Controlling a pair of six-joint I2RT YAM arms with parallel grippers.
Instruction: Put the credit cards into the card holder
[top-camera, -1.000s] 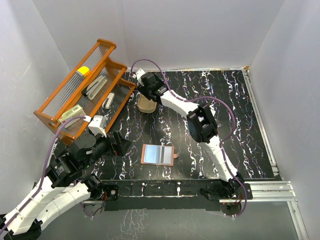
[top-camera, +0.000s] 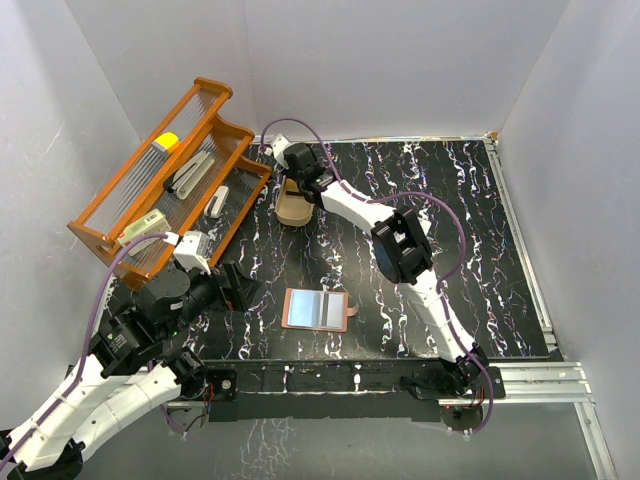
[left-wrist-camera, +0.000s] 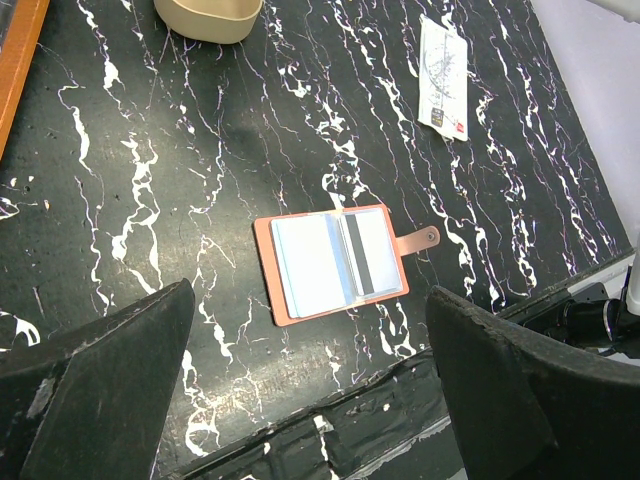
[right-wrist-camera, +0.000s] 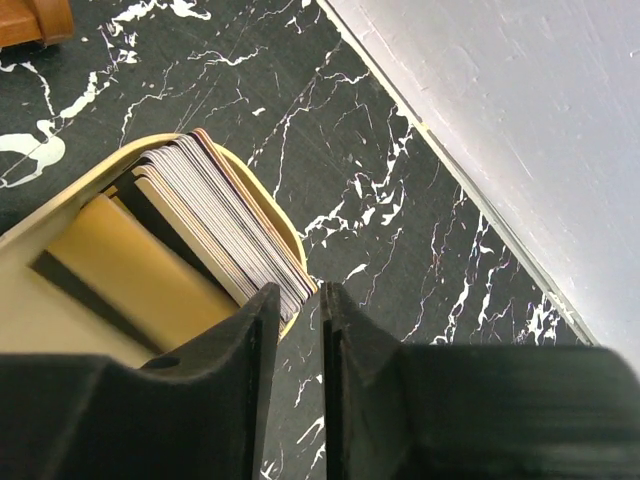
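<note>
A tan box (top-camera: 294, 211) at the back of the table holds a tight upright stack of cards (right-wrist-camera: 222, 218) at one end, seen in the right wrist view. A yellow card with a dark stripe (right-wrist-camera: 143, 272) leans flat in the box beside that stack. My right gripper is a little open, its fingertips over the end of the stack; whether any card sits between them is unclear. On the table lies the unfolded card holder (left-wrist-camera: 323, 262), brown-edged with clear pockets and a strap. My left gripper hangs open and empty, left of the holder in the top view.
At the left stands a wooden shelf (top-camera: 200, 126) holding a stapler (top-camera: 190, 175) and other small items. A white printed paper (left-wrist-camera: 443, 80) lies right of the holder. Bare black marble table surrounds the holder.
A yellow card with a dark stripe now shows tipped over in the box, where the box's inside looked plain before. My right gripper has shifted slightly at the box; the left arm is nearly still.
</note>
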